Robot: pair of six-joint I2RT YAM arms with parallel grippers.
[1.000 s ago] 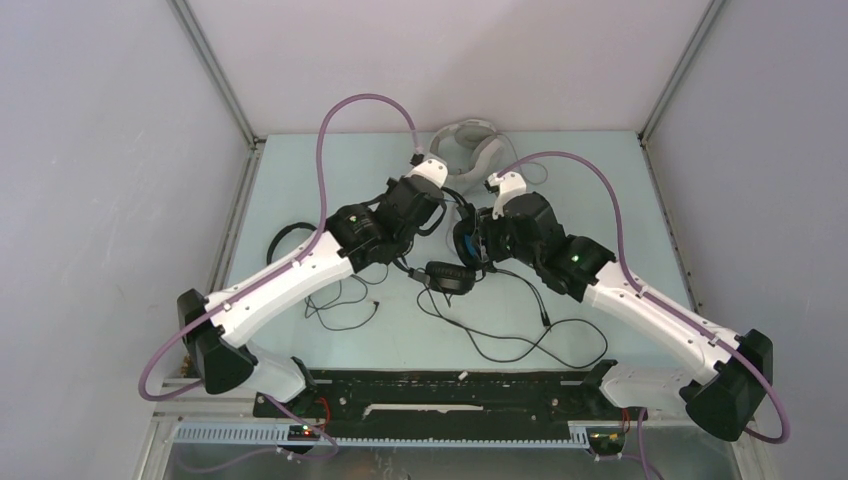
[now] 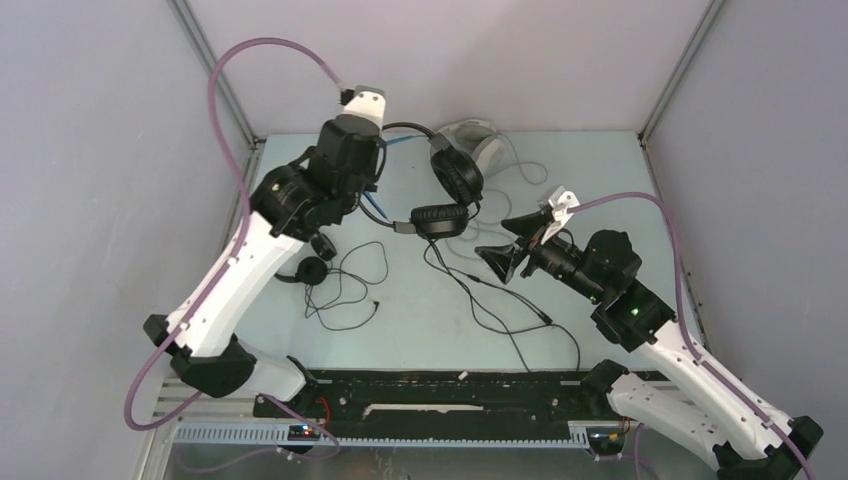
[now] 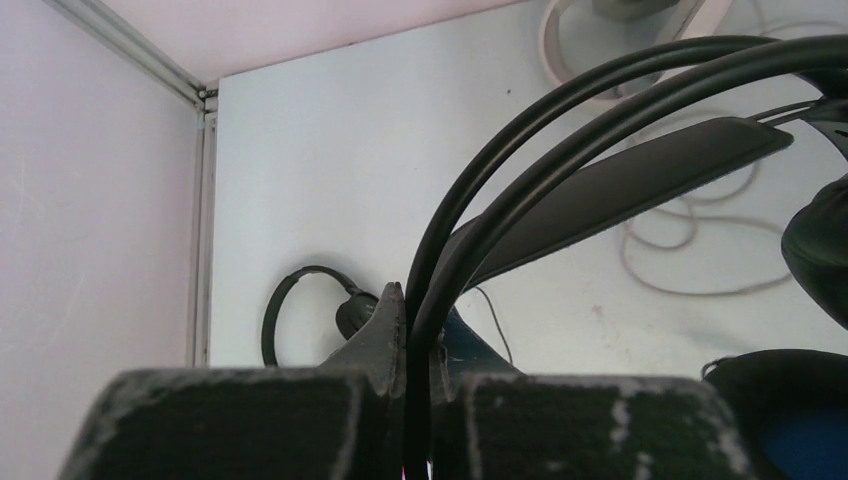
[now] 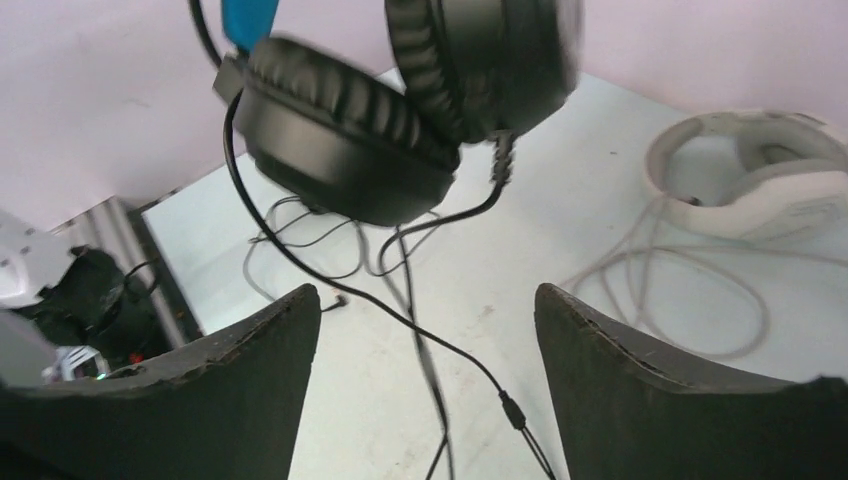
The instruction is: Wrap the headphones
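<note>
My left gripper is shut on the black band of the headphones (image 3: 600,90), holding them up at the upper middle of the top view. Their two earcups (image 2: 455,175) hang to its right, with black cable (image 4: 362,293) trailing down onto the table. My right gripper (image 2: 505,240) is apart from them, right of and below the earcups, its fingers spread with nothing visible between them. In the right wrist view the earcups (image 4: 340,130) are above and beyond its fingers.
A white headset (image 4: 740,210) with a pale cable lies at the back of the table (image 2: 610,170). A smaller black headset (image 2: 312,270) with tangled cable lies at the left. Walls border the table's sides and back.
My left gripper has lifted away toward the back left, carrying the headphones. My right gripper has withdrawn from the earcups to the right, and its fingers now show apart from them.
</note>
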